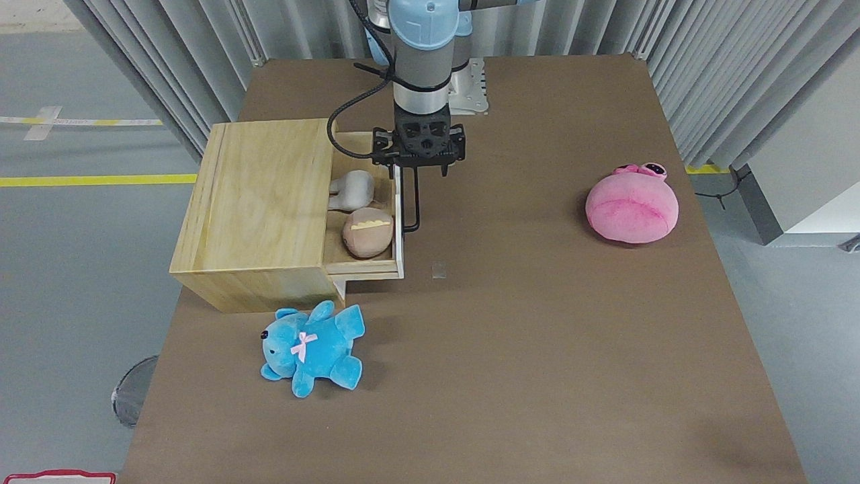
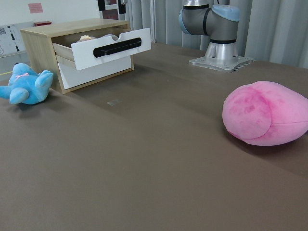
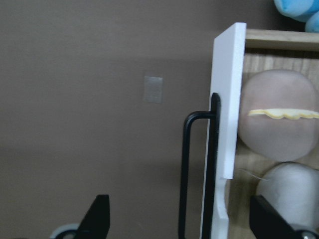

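My gripper hangs above the pulled-out drawer's white front (image 2: 86,55) and black handle (image 3: 185,149), its two fingers spread apart with nothing seen held. Inside the drawer (image 1: 359,263) lie a round beige plush with a yellow strip (image 1: 367,234) and a white-grey plush (image 1: 352,190). A blue teddy bear with a pink bow (image 1: 322,351) lies beside the wooden cabinet (image 1: 250,202). A pink round plush (image 1: 633,210) sits apart on the right.
The brown table (image 1: 524,363) is clear in the middle and front. The arm's base stands at the back, before a grey curtain.
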